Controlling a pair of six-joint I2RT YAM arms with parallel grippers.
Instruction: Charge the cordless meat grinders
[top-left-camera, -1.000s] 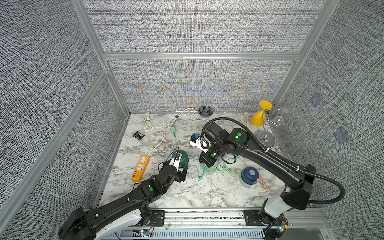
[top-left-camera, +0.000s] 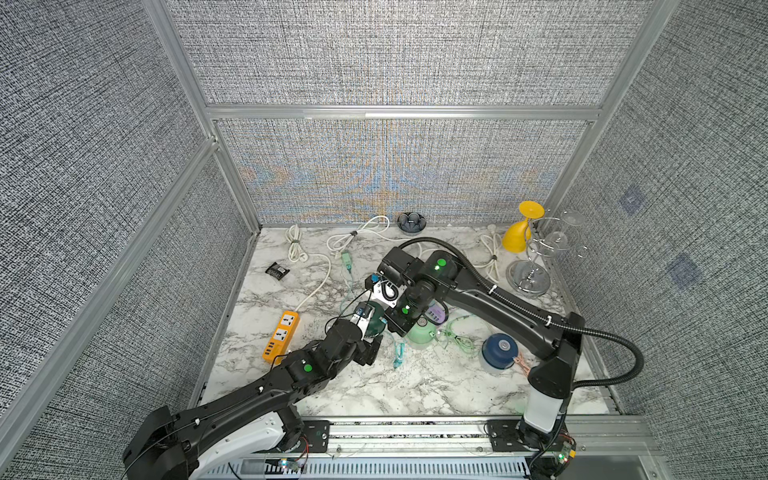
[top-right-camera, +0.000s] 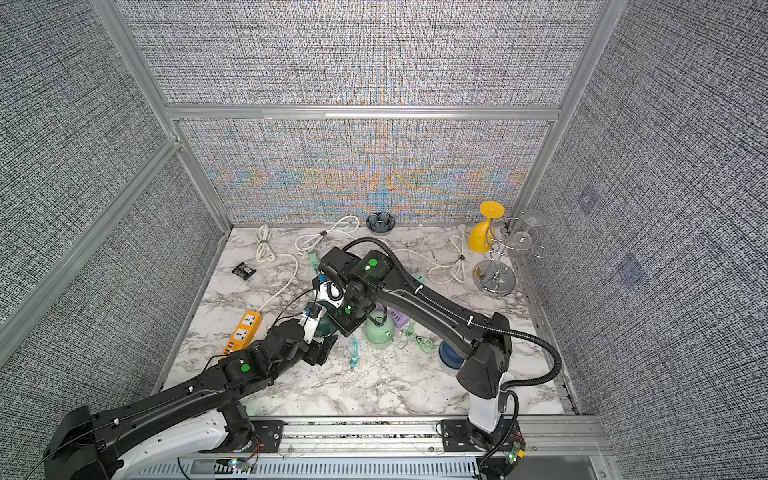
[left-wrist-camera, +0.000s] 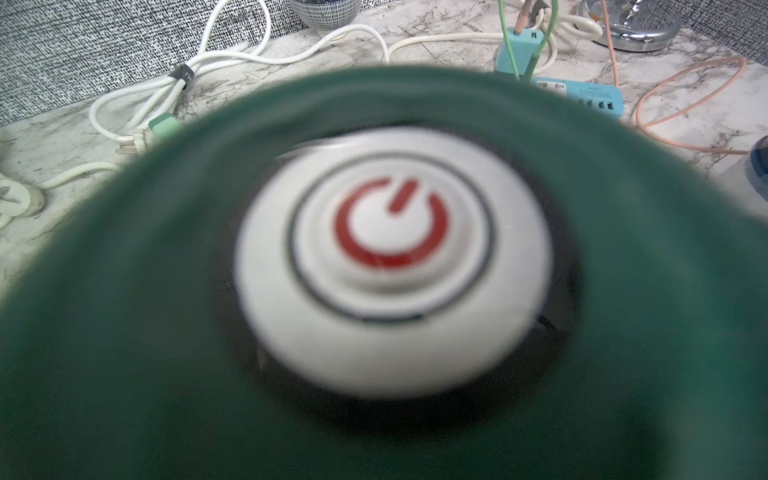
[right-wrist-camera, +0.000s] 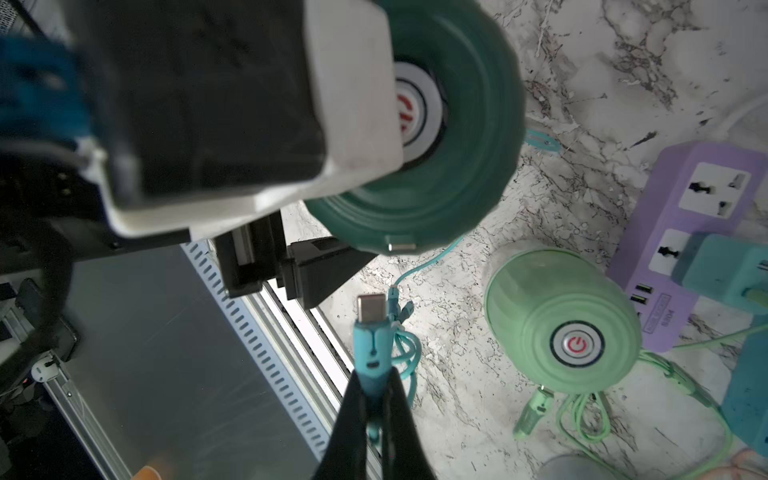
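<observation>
A dark green grinder (right-wrist-camera: 472, 144) sits at my left gripper (top-left-camera: 371, 342), whose fingers are spread wide about its body; one black finger (right-wrist-camera: 328, 268) shows beside it. Its white top with the red power symbol (left-wrist-camera: 392, 224) fills the left wrist view, hiding both left fingers there. On the rim facing the plug is a small pale rectangle (right-wrist-camera: 402, 247). My right gripper is shut on a teal cable plug (right-wrist-camera: 373, 348), metal tip pointing toward the grinder, with a gap between. A mint grinder (right-wrist-camera: 560, 312) and a blue grinder (top-left-camera: 501, 349) stand to the right.
Beside the mint grinder lies a purple power strip (right-wrist-camera: 656, 208). An orange strip (top-left-camera: 281, 336) is at the left, and a teal strip (left-wrist-camera: 592, 94) lies farther back. Loose cables cover the middle and rear. The yellow goblet (top-left-camera: 516, 236) and glass rack stand at the back right.
My right arm has swung left with the teal plug, closing on the dark green grinder. My left gripper and that grinder have shifted slightly right. The blue grinder has stayed put.
</observation>
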